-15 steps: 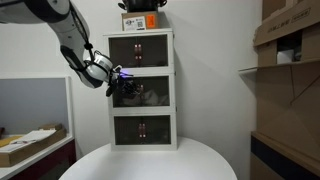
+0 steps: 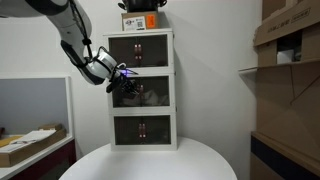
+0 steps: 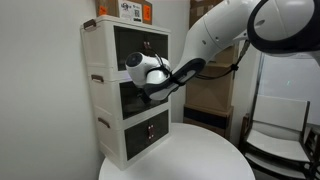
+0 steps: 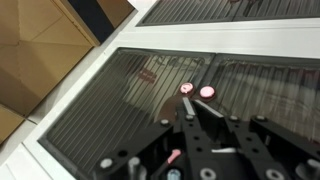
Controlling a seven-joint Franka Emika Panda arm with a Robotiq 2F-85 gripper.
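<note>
A white cabinet [image 2: 174,100] with three levels of dark, ribbed doors stands on a round white table. My gripper [image 2: 130,84] is at the front of its middle level, close to where the two doors [image 4: 120,95] meet. In the wrist view, two pinkish-red handle ends, the left one [image 4: 186,88] and the right one [image 4: 207,92], show just beyond my gripper. Its fingers look closed on one of these handles, though the fingers hide most of the grip and which handle it is cannot be told. The middle doors appear shut.
A cardboard box [image 2: 139,21] with a dark object on it sits on the cabinet top. Cardboard boxes [image 2: 285,95] are stacked to the right. The white tabletop [image 2: 150,168] before the cabinet is bare. A chair [image 3: 280,130] stands beyond the table.
My gripper has shifted very slightly across the middle doors over the last second. The cabinet and its doors look the same.
</note>
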